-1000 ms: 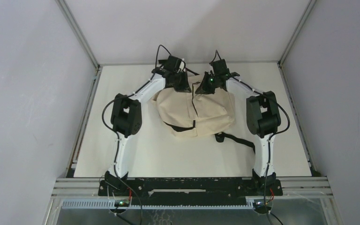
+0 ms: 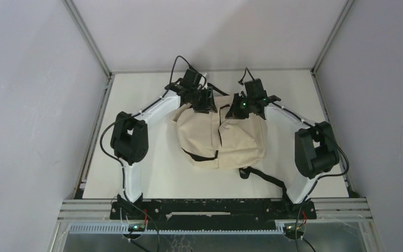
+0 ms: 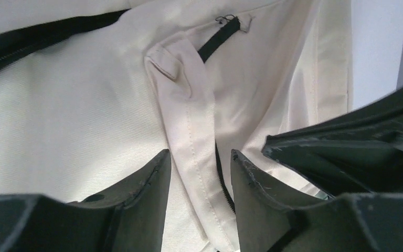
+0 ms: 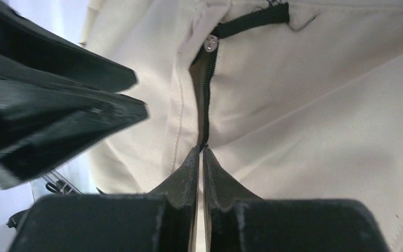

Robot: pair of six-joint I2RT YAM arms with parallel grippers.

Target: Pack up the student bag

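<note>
A beige cloth bag (image 2: 239, 144) lies flat mid-table, its front creased. My left gripper is open over the bag, a folded strip of cloth (image 3: 189, 110) showing between and beyond its fingers, not clamped. My right gripper has its fingertips almost together partway along the black zipper (image 4: 206, 102). Above that spot the zipper is parted in a narrow slit, with a metal piece (image 4: 211, 43) at its upper end. From above, both grippers hide part of the bag's upper middle.
A black strap (image 2: 265, 176) trails from the bag's lower right toward the table's front edge. Bare white table (image 2: 155, 173) surrounds the bag. Both grippers are close together, the other gripper's fingers (image 3: 315, 152) showing in the left wrist view. No loose items are visible.
The bag has slid toward the front edge. My right gripper has moved toward the front with it. The left gripper drew back.
</note>
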